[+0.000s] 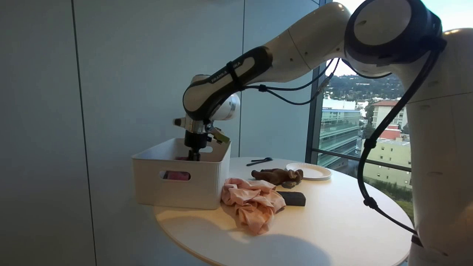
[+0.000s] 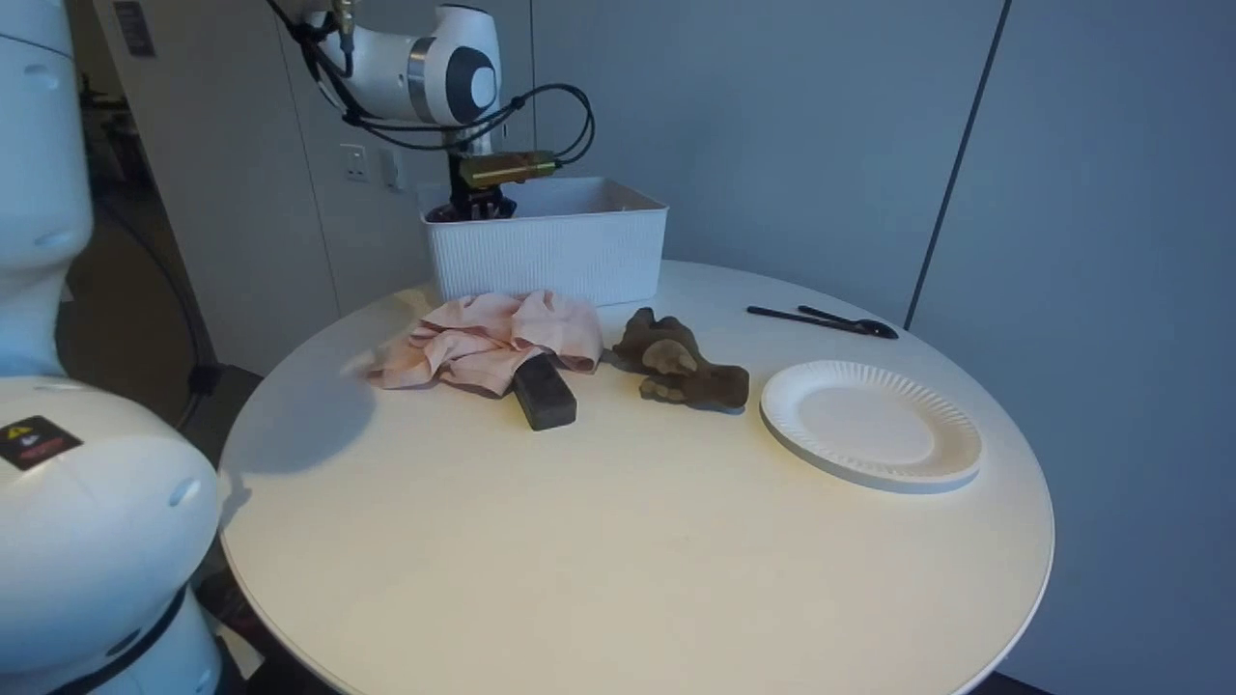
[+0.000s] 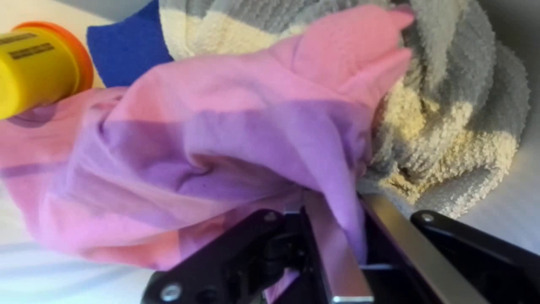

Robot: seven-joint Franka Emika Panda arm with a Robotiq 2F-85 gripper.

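Observation:
In the wrist view a pink cloth [image 3: 238,121] runs up between the metal fingers, and my gripper is shut on a fold of it. Under and beside that cloth lie a grey fluffy towel [image 3: 450,101] and a dark blue item [image 3: 129,45]. At the left is a yellow tub [image 3: 35,66] with an orange rim. All of this is inside the white bin [image 1: 179,199] at the table's far left, with the gripper [image 1: 193,157] down at its opening. From outside, the bin's walls hide most of the contents.
Against the bin's side rests a peach cloth [image 1: 252,201], partly over a black block [image 2: 545,394]. A brown plush toy [image 2: 684,365], a white paper plate [image 2: 875,417] and black utensils [image 2: 823,320] lie farther along. The front of the table [image 2: 649,568] is clear.

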